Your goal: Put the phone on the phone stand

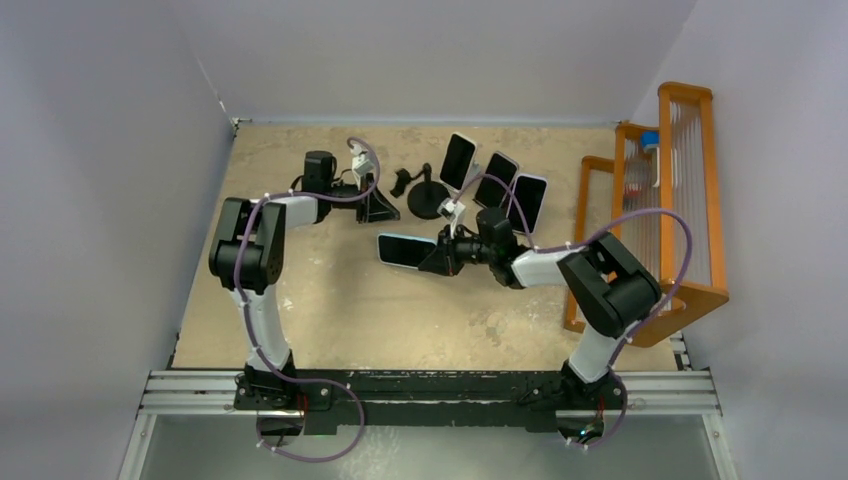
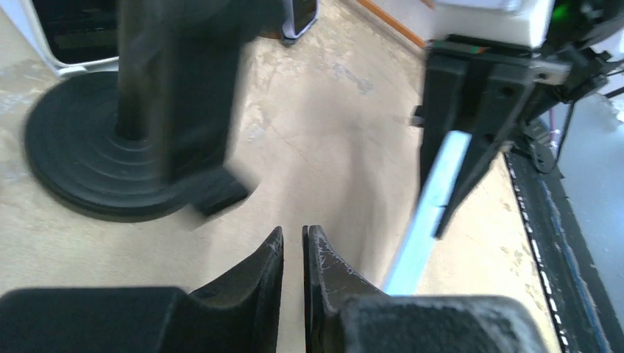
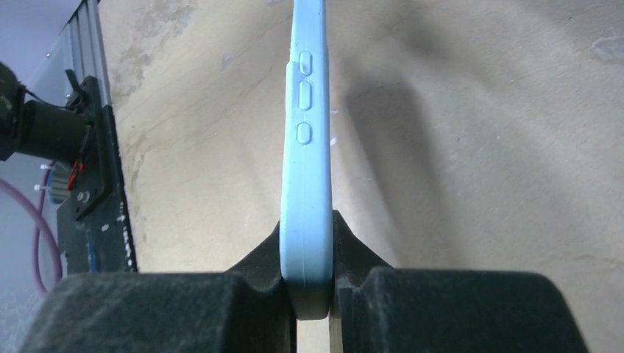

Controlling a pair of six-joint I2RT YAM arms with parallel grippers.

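Note:
The phone point(image 1: 402, 250), black-screened with a light blue edge, is held at its right end by my right gripper point(image 1: 436, 262), shut on it. In the right wrist view, the fingers clamp the blue edge of the phone point(image 3: 305, 176), and a shadow falls on the table beside it. The black phone stand point(image 1: 427, 199) has a round base and a jointed arm, behind the phone. Left of the stand, my left gripper point(image 1: 385, 208) is partly open with nothing in it. In the left wrist view, a slim gap separates its fingertips point(image 2: 274, 246), and the stand point(image 2: 81, 158) looms close.
Several other phones lie at the back right, among them a white-edged phone point(image 1: 458, 160) near the stand. A wooden rack point(image 1: 690, 200) stands along the right side. The table's front half point(image 1: 400, 320) is clear.

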